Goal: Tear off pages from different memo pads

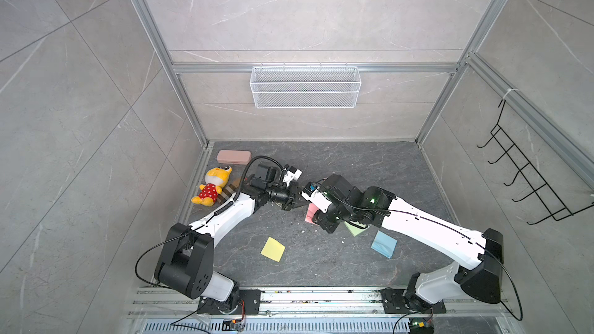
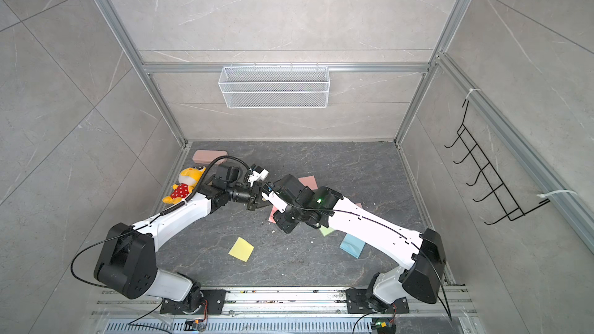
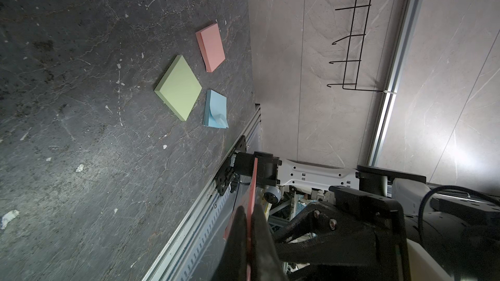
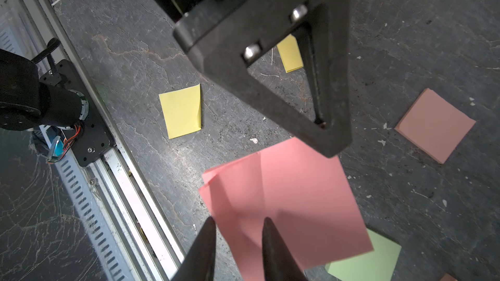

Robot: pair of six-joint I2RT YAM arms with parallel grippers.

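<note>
A pink sheet is pinched in my shut left gripper; the same pink paper [image 4: 307, 203] fills the lower middle of the right wrist view, above the table. My right gripper stands open, its two fingertips in front of or beside that paper; whether they touch it I cannot tell. Below lie a green pad [image 3: 178, 87], a pink pad [image 3: 210, 46], a blue pad [image 3: 215, 108], a yellow sheet [image 4: 180, 110], another pink pad [image 4: 435, 125] and a partly hidden yellow pad [image 4: 289, 52].
A plush toy [image 1: 211, 188] and a pink block [image 1: 234, 156] lie at the left edge. A wire basket [image 1: 305, 86] hangs on the back wall, a black hook rack [image 1: 519, 167] on the right wall. The back of the table [image 1: 371, 160] is clear except for the pink block at its left end.
</note>
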